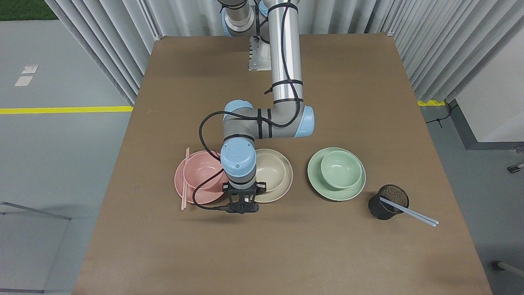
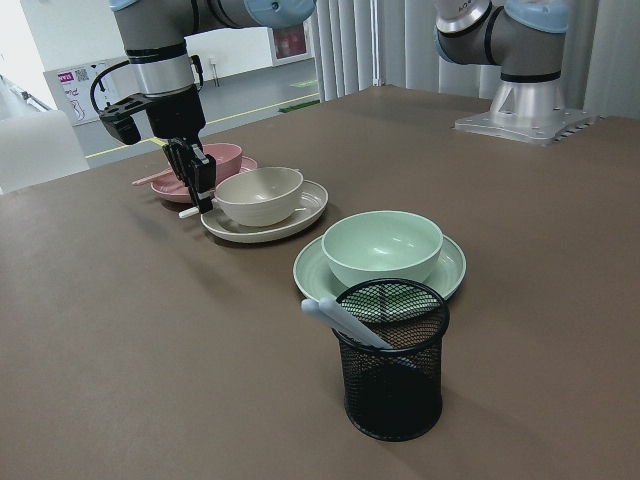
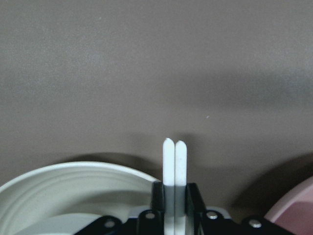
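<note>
My gripper is shut on a pair of white chopsticks (image 3: 168, 161), low at the near edge of the cream plate (image 2: 265, 230). A cream bowl (image 1: 270, 169) sits on that plate. On the other side, a pink bowl (image 1: 201, 167) stands on a pink plate, with pink chopsticks (image 1: 185, 196) lying along its outer side. In the front view my gripper's fingers are hidden beneath the wrist housing.
A green bowl (image 1: 341, 168) on a green plate (image 1: 319, 182) stands to the right. Beyond it is a black mesh cup (image 2: 392, 400) holding light blue chopsticks (image 1: 415, 214). The near table is clear.
</note>
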